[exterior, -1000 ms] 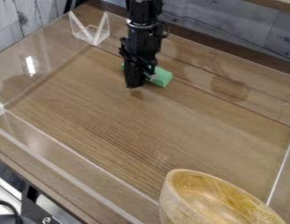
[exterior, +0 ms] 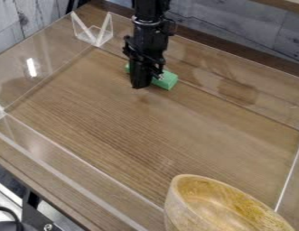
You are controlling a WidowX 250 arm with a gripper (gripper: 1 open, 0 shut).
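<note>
The black robot arm reaches down from the top centre to its gripper (exterior: 139,76), which is low over the wooden surface at the upper middle. A green object (exterior: 163,78) lies right at the gripper, partly hidden behind it. The fingers are dark and small, so whether they are open or shut on the green object is unclear.
A large yellow bowl (exterior: 221,207) is at the bottom right. Clear plastic pieces sit at the top left and left edge. A grey wall runs along the back. The middle and right of the wooden surface are otherwise bare.
The arm and gripper have shifted very slightly; the green object stays in about the same place.
</note>
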